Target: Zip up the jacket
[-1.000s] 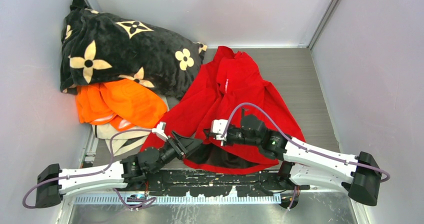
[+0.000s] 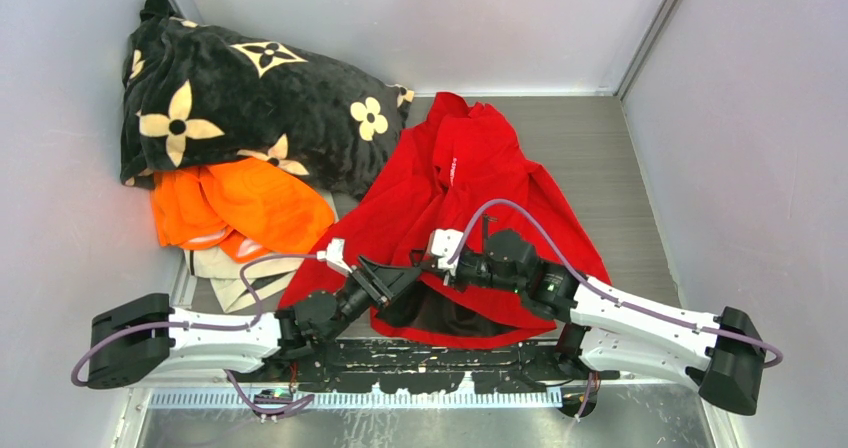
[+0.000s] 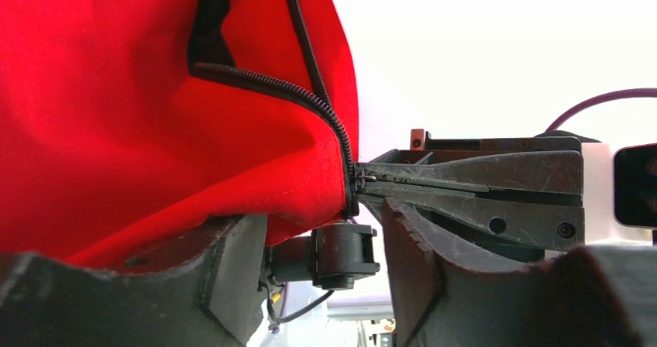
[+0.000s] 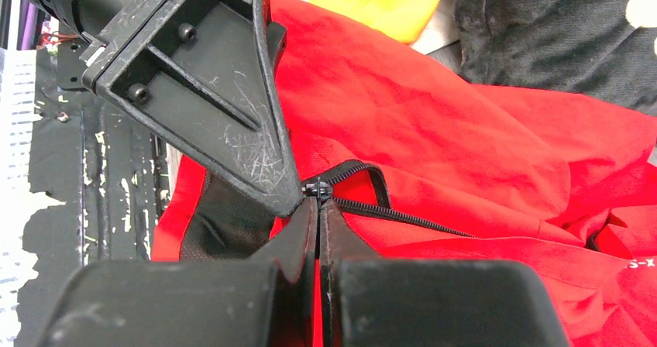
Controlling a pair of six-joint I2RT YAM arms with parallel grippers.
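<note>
The red jacket (image 2: 530, 208) lies spread out, its front hem near the arms. In the right wrist view, my right gripper is shut on the zipper end, with a small metal slider (image 4: 318, 188) at its tips and the black zipper tape (image 4: 403, 218) running off to the right. My left gripper is part open, its two fingers below the zipper (image 3: 287, 87) in the left wrist view, close beside the right gripper's tips. From above, the two grippers meet over the lower front of the jacket.
A dark patterned pillow (image 2: 240, 88) and orange cloth (image 2: 240, 208) lie at the left. Bare floor (image 2: 590, 148) shows at the back right. White walls bound the space on the sides and back.
My left gripper has moved right and slightly up in the top view, closer to the right gripper and zipper. The right arm has barely moved.
</note>
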